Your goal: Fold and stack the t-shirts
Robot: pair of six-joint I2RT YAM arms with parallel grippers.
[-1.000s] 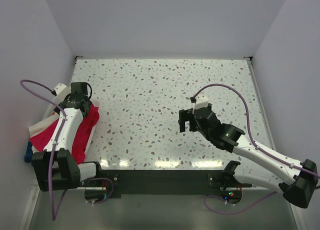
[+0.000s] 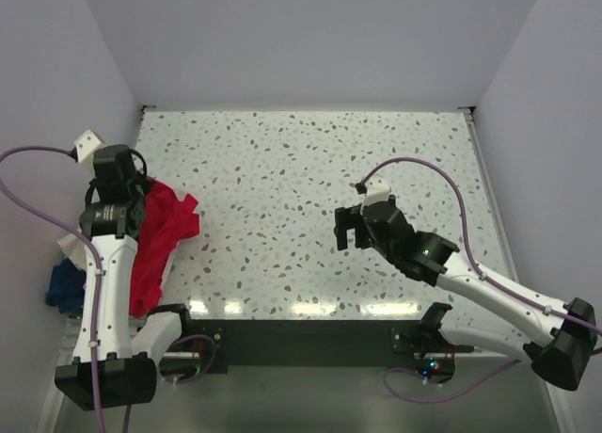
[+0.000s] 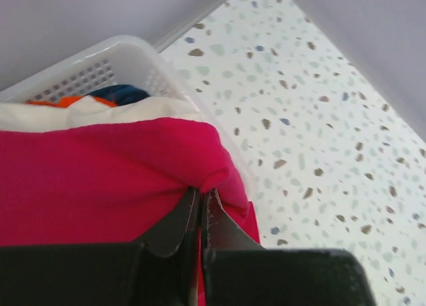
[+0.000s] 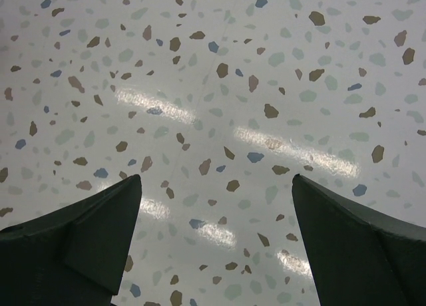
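In the top view my left gripper is over the left end of the table, shut on a red t-shirt. The left wrist view shows the red cloth pinched and bunched between the fingertips, raised in front of a white basket. Cream cloth lies behind it, with orange and dark blue cloth in the basket. My right gripper hangs open above the bare table; only speckled tabletop shows between its fingers in the right wrist view.
The speckled table is bare across its middle and right. Dark blue cloth hangs at the far left beside the wall. Grey walls stand behind and at both sides.
The left gripper rose, drawing the red cloth up with it. The cloth now reaches farther right over the table's edge. The right arm is nearly still.
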